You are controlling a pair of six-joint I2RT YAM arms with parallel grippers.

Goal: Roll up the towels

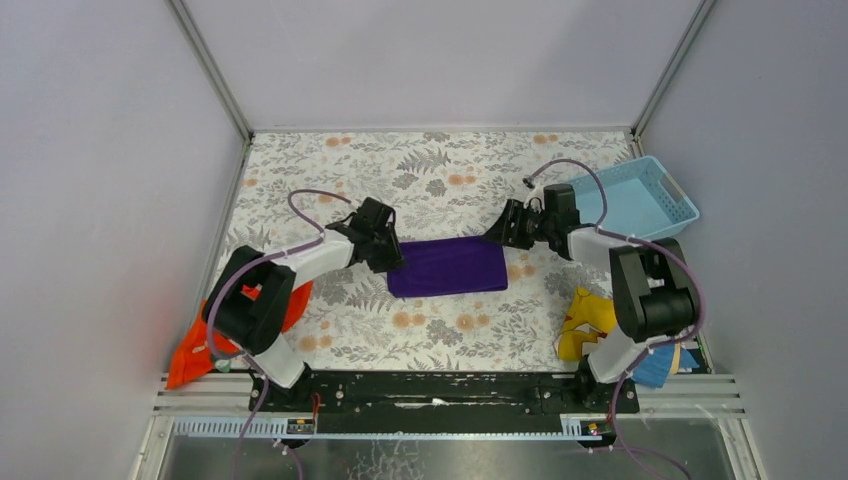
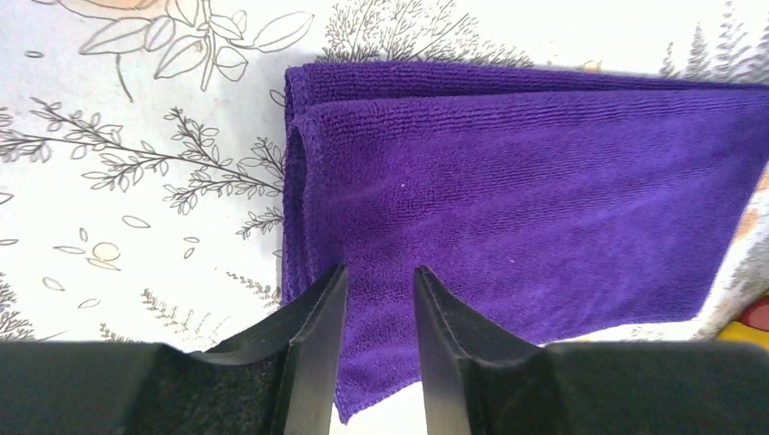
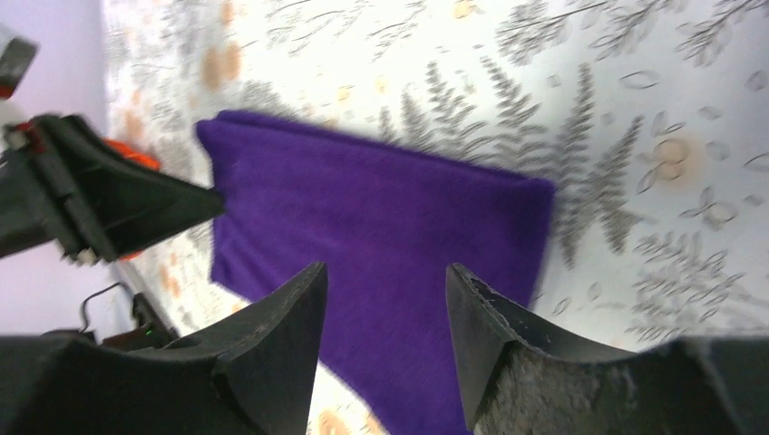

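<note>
A purple towel lies folded into a rectangle on the floral mat, its layers showing along the top and left edges in the left wrist view. My left gripper is over the towel's left end, fingertips part open above the cloth. My right gripper is over the upper right corner, its fingers apart above the towel in the right wrist view. I see nothing held in either.
A light blue basket stands at the back right. A yellow cloth and a blue one lie at the front right, an orange cloth at the front left. The mat's back middle is clear.
</note>
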